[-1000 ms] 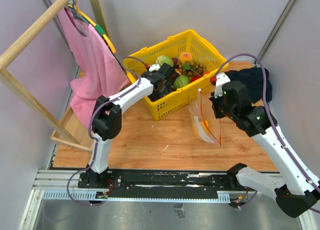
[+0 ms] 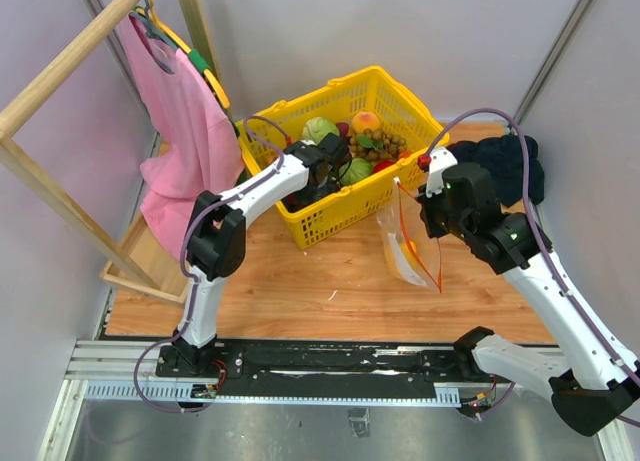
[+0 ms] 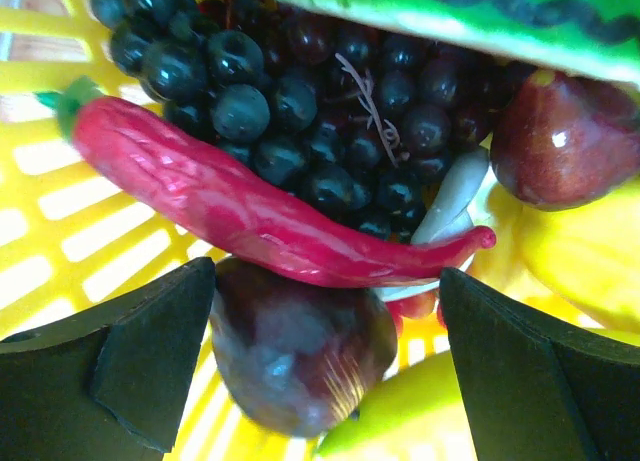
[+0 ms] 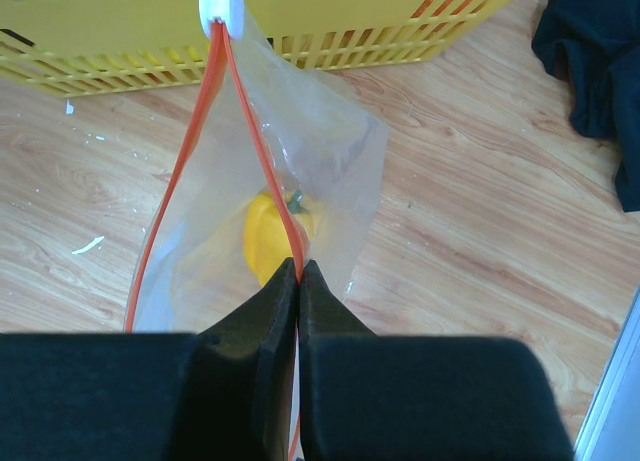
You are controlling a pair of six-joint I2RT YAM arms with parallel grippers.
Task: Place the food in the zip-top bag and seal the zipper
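In the left wrist view my left gripper is open inside the basket. A red chili pepper lies across the view, its thin end near the right finger. Between the open fingers sits a dark purple round fruit, partly under the chili. The clear zip top bag hangs upright, its orange-edged mouth spread, a white slider at the far end. A yellow pepper shows inside it. My right gripper is shut on one orange edge of the bag.
The yellow basket holds several foods, including green cabbage, a peach and dark grapes. A pink garment hangs on a wooden rack at left. Dark cloth lies at right. The front tabletop is clear.
The basket and its food have shifted slightly toward the front left, around my left gripper. My right arm and the bag have stayed in place.
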